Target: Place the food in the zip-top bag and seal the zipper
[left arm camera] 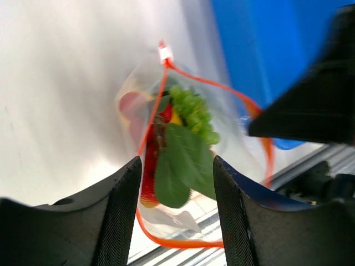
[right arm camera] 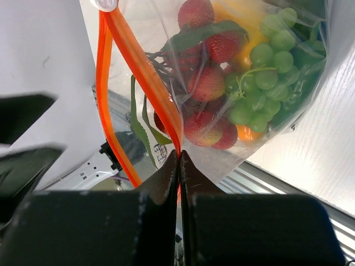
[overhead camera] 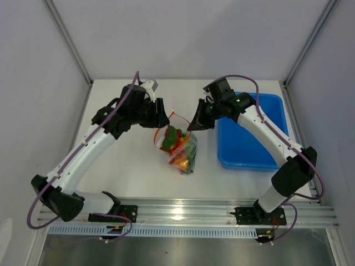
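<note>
The zip top bag [overhead camera: 183, 155] stands mid-table with strawberries or lychees [right arm camera: 205, 83], grapes [right arm camera: 266, 77], yellow pieces and green leaves [left arm camera: 186, 160] inside. Its orange-edged mouth is spread open, with a white slider [left arm camera: 166, 54] at one end. My left gripper is open just above the bag at the upper left, nothing clearly between its fingers. My right gripper is shut at the orange zipper edge on the bag's right side, the thin edge between its fingertips.
A blue bin [overhead camera: 249, 144] fills the right part of the table, empty where visible. The table's left part [overhead camera: 111, 166] is clear. A metal rail runs along the front edge.
</note>
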